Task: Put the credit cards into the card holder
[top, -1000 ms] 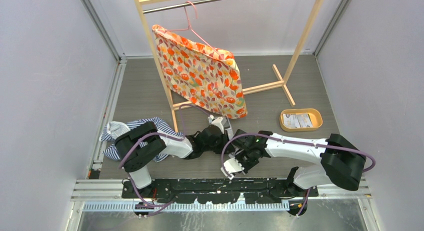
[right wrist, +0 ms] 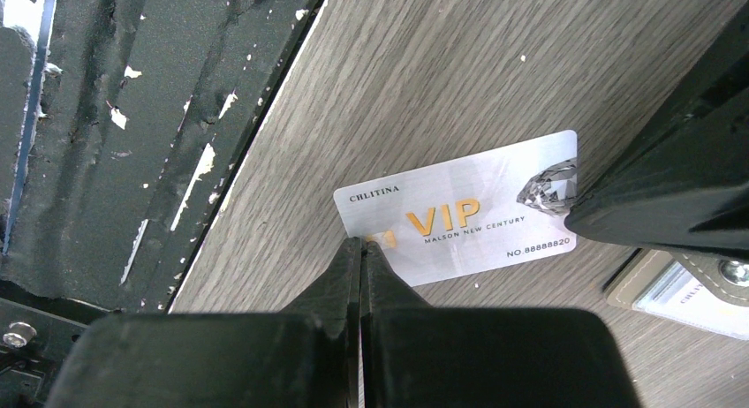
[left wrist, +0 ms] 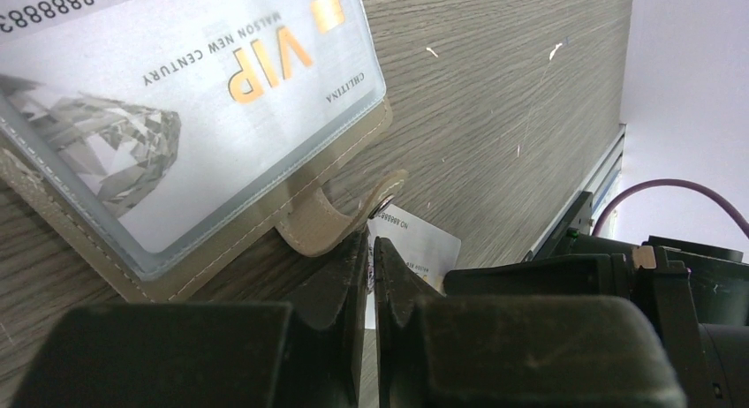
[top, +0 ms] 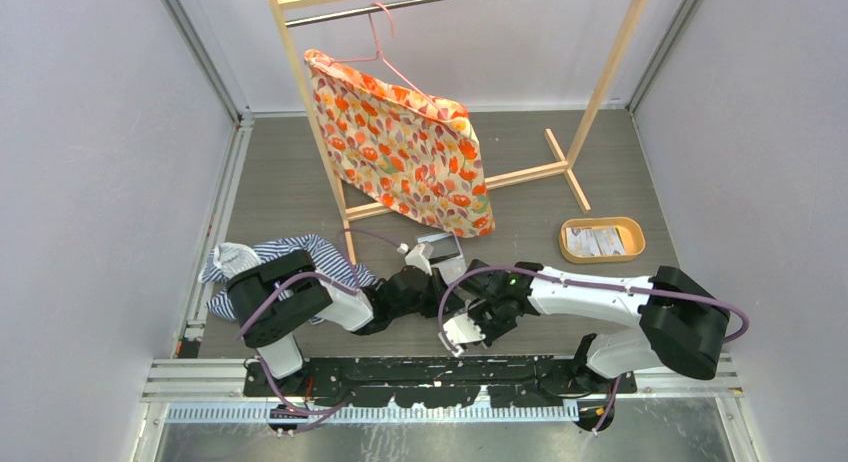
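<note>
The tan card holder [left wrist: 203, 280] lies on the table with a silver VIP card [left wrist: 221, 99] in its clear window. Its strap [left wrist: 322, 227] sticks out at one edge. A loose VIP card [right wrist: 477, 205] lies apart from the holder, in the right wrist view. My left gripper is shut beside the strap, its fingertips against or just over the loose card's diamond end. At the opposite end, my right gripper is shut with its tips over the card's edge; whether any of the card is pinched between them is hidden.
A tan tray [top: 632, 237] with more cards stands at the right. Behind the holder, a floral cloth [top: 410, 152] hangs from a wooden rack [top: 525, 175]. Striped fabric [top: 325, 257] lies at left. Both arms crowd together near the table's front edge.
The left arm has shifted slightly left and toward the front edge, uncovering more of the holder in the top view. My right arm has barely moved.
</note>
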